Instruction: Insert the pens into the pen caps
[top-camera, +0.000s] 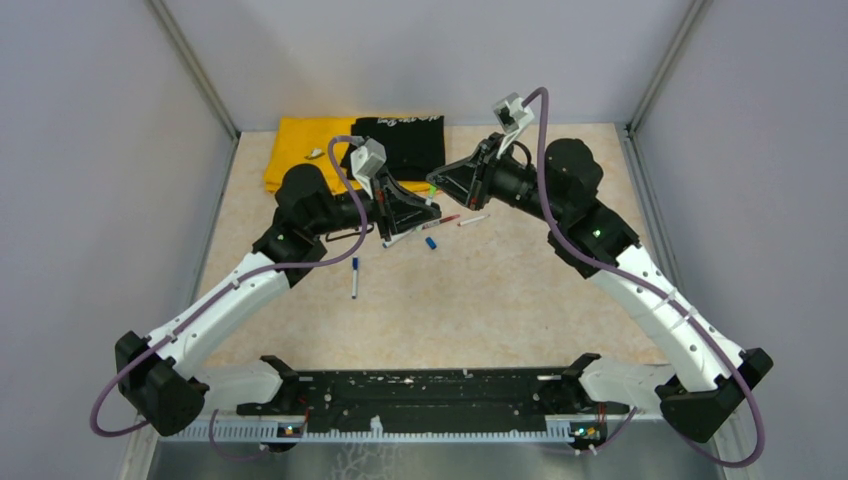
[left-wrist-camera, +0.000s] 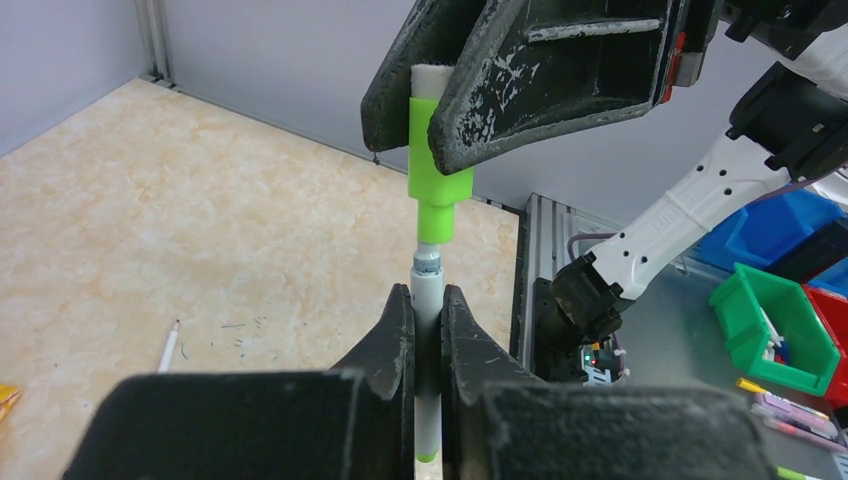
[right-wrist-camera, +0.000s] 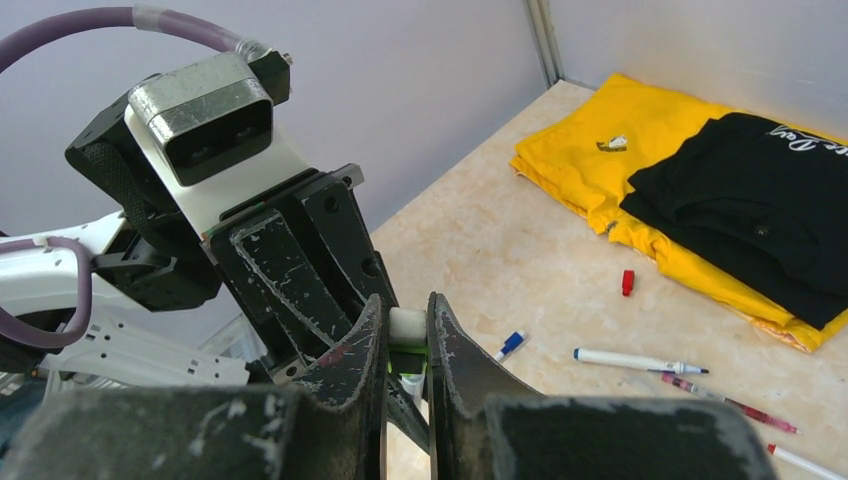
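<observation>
In the left wrist view, my left gripper is shut on a white pen (left-wrist-camera: 427, 330) standing upright, tip end upward. Directly above it, my right gripper is shut on a bright green pen cap (left-wrist-camera: 436, 190) with a white end. The pen's narrow front goes up into the cap's lower opening, leaving a short white stretch and a grey band exposed below it. Only the cap's white end (right-wrist-camera: 407, 322) and a sliver of green show between the right fingers in the right wrist view. Both grippers meet above the table in the top view.
A blue-ended pen (right-wrist-camera: 640, 360), a red pen (right-wrist-camera: 735, 404), a red-tipped white pen (right-wrist-camera: 805, 462) and a red cap (right-wrist-camera: 628, 283) lie on the table. Another pen (top-camera: 355, 280) and a blue cap (top-camera: 431, 243) lie nearer. Folded yellow cloth (top-camera: 290, 150) and black cloth (top-camera: 425, 145) are behind.
</observation>
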